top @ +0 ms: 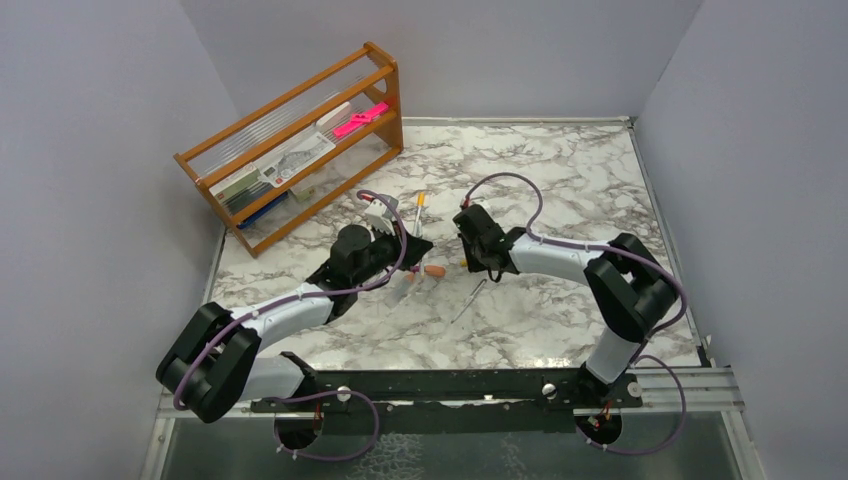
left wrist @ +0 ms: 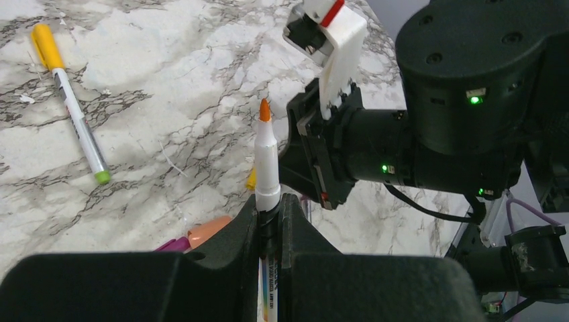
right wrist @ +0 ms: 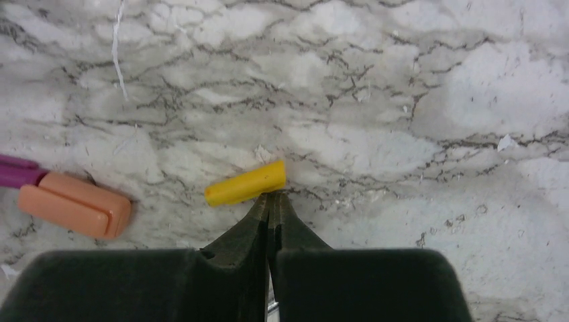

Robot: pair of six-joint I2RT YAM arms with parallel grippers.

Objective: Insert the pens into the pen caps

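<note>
In the left wrist view my left gripper is shut on an orange-tipped pen (left wrist: 267, 161), which stands upright with its bare tip up. A short yellow cap (right wrist: 247, 183) lies on the marble table in the right wrist view. My right gripper is shut at the cap's near edge, its fingertips together with nothing between them. Whether they touch the cap cannot be told. A pen with a yellow cap (left wrist: 45, 45) and green end (left wrist: 102, 177) lies farther off, left of the held pen.
A peach marker (right wrist: 74, 204) with a purple part (right wrist: 19, 172) lies left of the yellow cap. Nearer the table's front is a thin pen (top: 468, 301). A wooden rack (top: 300, 140) stands at the back left. The table's back right is clear.
</note>
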